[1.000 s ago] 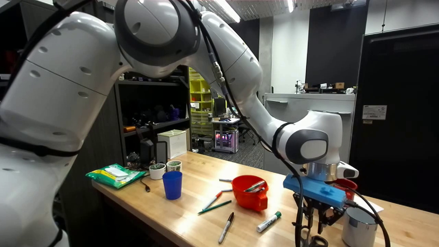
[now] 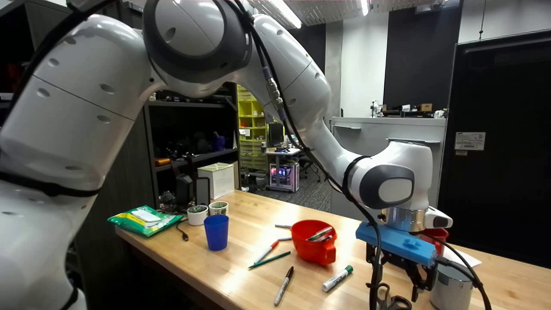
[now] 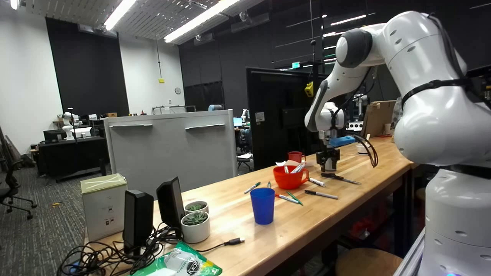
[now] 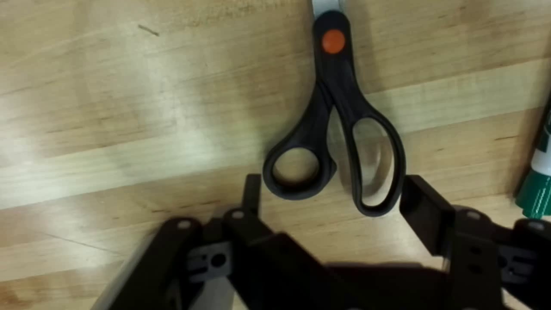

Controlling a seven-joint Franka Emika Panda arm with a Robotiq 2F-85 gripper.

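Note:
Black-handled scissors (image 4: pixel 333 72) with an orange pivot dot lie flat on the wooden table; in the wrist view their blades run out past the top edge. My gripper is open, its two fingers outside the handle loops, one on each side. The right fingertip appears close to or touching the larger loop, and the left one is just beside the round loop; exact contact is unclear. Nothing is clamped. In exterior view 1 the scissors' loops (image 2: pixel 395 303) show below the gripper at the bottom edge.
A red mug (image 2: pixel 313 248) holding markers stands nearby, with a green-capped marker (image 2: pixel 338 279) and a black marker (image 2: pixel 284 286) lying loose. A light metallic mug (image 2: pixel 452 289) is close beside the gripper. Farther off stands a blue cup (image 3: pixel 262 205).
My gripper's fingers stand wider apart than a second ago. The wrist has shifted very slightly to the right in exterior view 1; the table objects look unmoved.

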